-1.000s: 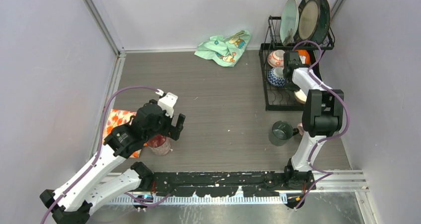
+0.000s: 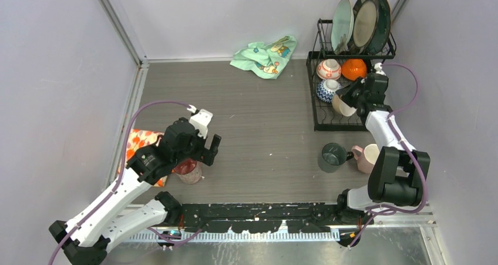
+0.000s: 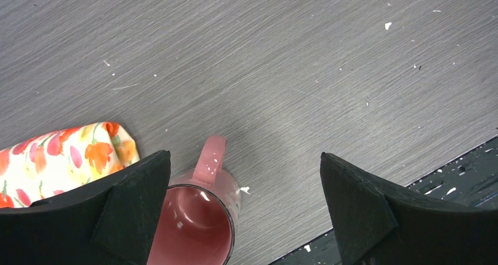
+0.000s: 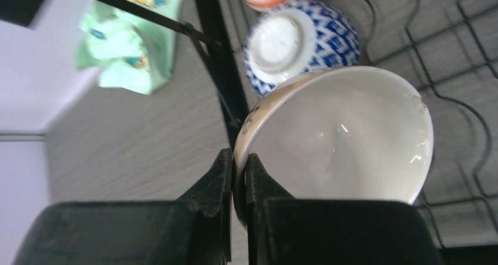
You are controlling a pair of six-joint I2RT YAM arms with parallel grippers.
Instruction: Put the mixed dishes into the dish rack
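Observation:
A black dish rack holds upright plates above and bowls below: red-patterned, orange, blue-patterned. My right gripper is shut on the rim of a cream bowl in the lower tier, beside the blue one. My left gripper hangs open over a red cup with nothing between its fingers. A dark mug and a pink mug stand in front of the rack.
A floral cloth lies at the left, and a green cloth at the back against the wall. The middle of the table is clear. The right wall is close beside the rack.
The right arm has swung rightward, now reaching the rack from the right side, with more of the cream bowl in view from the top. The left arm has stayed nearly still.

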